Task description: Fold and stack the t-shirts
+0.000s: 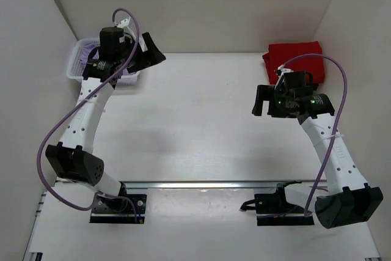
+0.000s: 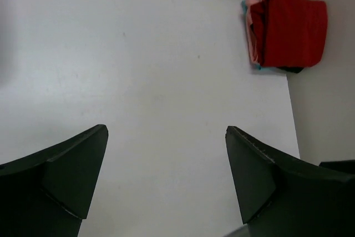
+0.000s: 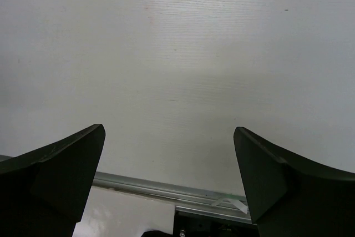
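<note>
A folded stack with a red shirt on top [image 1: 296,53] lies at the back right corner; in the left wrist view the red cloth [image 2: 291,29] shows pink and light blue layers beneath. A white basket [image 1: 77,62] at the back left holds purple cloth, partly hidden by the left arm. My left gripper [image 1: 152,50] is raised beside the basket, open and empty. My right gripper [image 1: 264,102] hangs open over bare table in front of the stack, with nothing between its fingers.
The middle of the white table [image 1: 195,114] is clear. A metal rail [image 1: 189,184] runs along the front edge, and walls close in the sides and back.
</note>
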